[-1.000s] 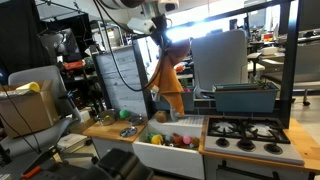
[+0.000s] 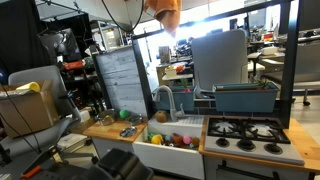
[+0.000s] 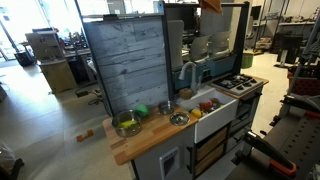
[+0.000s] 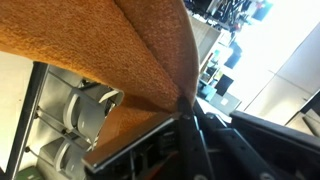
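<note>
An orange-brown cloth (image 4: pixel 110 45) fills much of the wrist view, pinched at the tips of my gripper, which is shut on it. In exterior view 1 only the lower part of the cloth (image 2: pixel 166 14) shows, hanging at the top edge, high above the sink. A small corner of the cloth (image 3: pixel 210 5) appears at the top of exterior view 2. Both exterior views leave the gripper itself out of frame.
Below is a white sink (image 2: pixel 168 158) with colourful items in it and a tap (image 2: pixel 170 98) behind. A stove (image 2: pixel 250 137) stands to the right, and metal bowls (image 3: pixel 127 122) rest on the wooden counter (image 3: pixel 135 148). A blue-green bin (image 2: pixel 245 98) sits on the back shelf.
The cloth has risen from just above the sink to the top edge of exterior view 1.
</note>
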